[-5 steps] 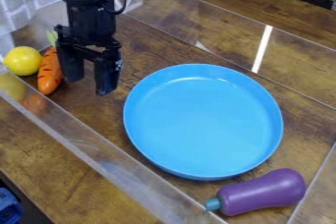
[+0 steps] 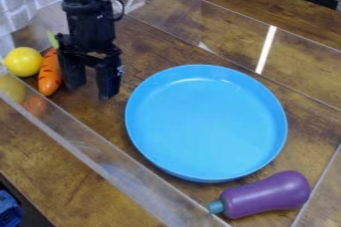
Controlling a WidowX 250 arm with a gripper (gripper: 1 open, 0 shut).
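My black gripper (image 2: pixel 91 72) hangs low at the left of the camera view, its fingers open just right of an orange carrot (image 2: pixel 51 72), close to it. A yellow lemon (image 2: pixel 22 60) lies at the far left beside the carrot. A large blue plate (image 2: pixel 206 121) fills the middle right. A purple eggplant (image 2: pixel 266 193) lies at the bottom right.
Clear low walls surround the wooden surface (image 2: pixel 186 42). Bare wood shows behind the plate and below the gripper. Part of a blue object (image 2: pixel 7 211) shows at the bottom left corner.
My gripper has shifted very slightly downward in the camera view. The plate, eggplant and lemon have stayed in place.
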